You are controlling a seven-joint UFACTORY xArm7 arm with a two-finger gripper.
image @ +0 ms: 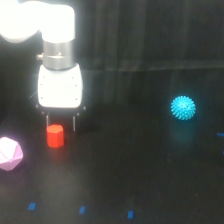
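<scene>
A small red block sits on the dark table at the left of the camera view. Just above and behind it in the picture hangs my white gripper, pointing down, with its thin dark fingers spread apart. In the image the block's top lies between the two fingertips, nearer the left one. Whether the fingers are level with the block in depth, I cannot tell. No object is visibly held.
A pink faceted ball lies at the left edge, close to the red block. Far off at the right is a spiky cyan ball. Several small blue marks dot the front and right of the table. The middle is clear.
</scene>
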